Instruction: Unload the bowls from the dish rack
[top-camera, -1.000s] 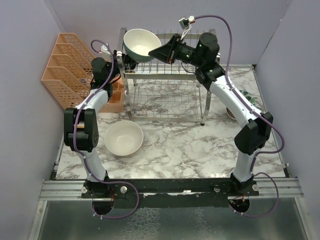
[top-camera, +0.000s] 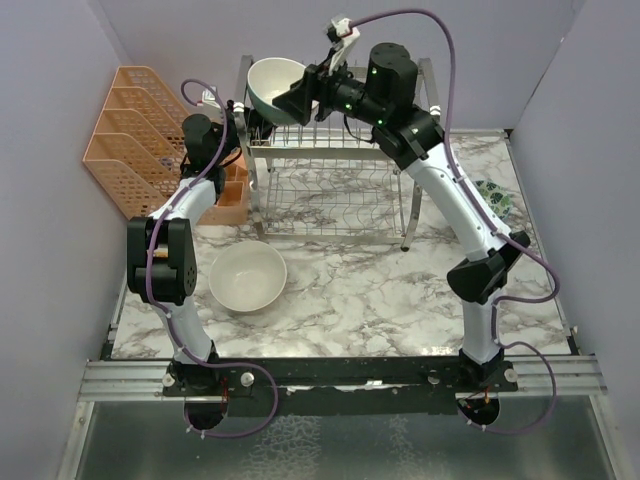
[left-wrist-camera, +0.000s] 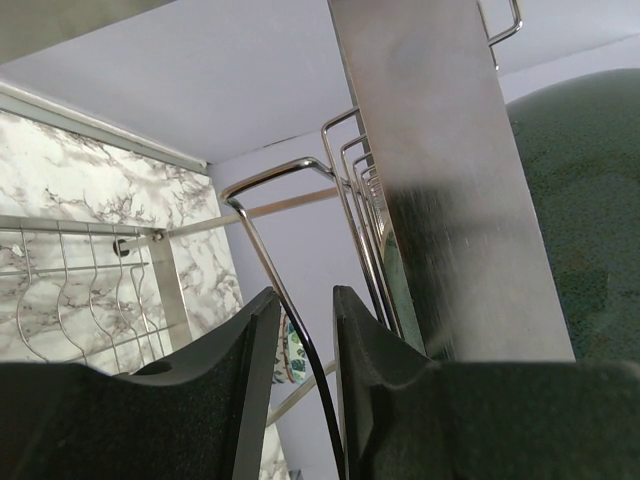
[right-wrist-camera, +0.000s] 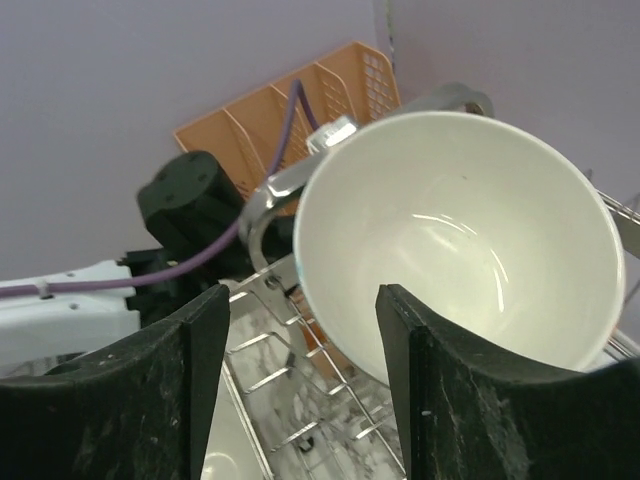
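Observation:
A white-rimmed bowl (top-camera: 275, 75) with a green outside sits tilted on the upper tier of the metal dish rack (top-camera: 330, 152). My right gripper (top-camera: 300, 100) is just over its right side; in the right wrist view its part-open fingers stand before the bowl (right-wrist-camera: 450, 220), with nothing clearly held. My left gripper is at the rack's left post; in the left wrist view a chrome wire shows between or behind its fingers, and the green bowl's outside (left-wrist-camera: 580, 210) fills the right. Another bowl (top-camera: 248, 275) lies on the marble counter at front left.
An orange slotted organiser (top-camera: 120, 140) stands at back left beside the left arm. A green patterned item (top-camera: 492, 197) lies at right behind the right arm. The counter in front of the rack's centre and right is clear.
My right gripper has risen and swung up-left over the bowl's right side, with its wrist turning. The left arm and bowls look unmoved.

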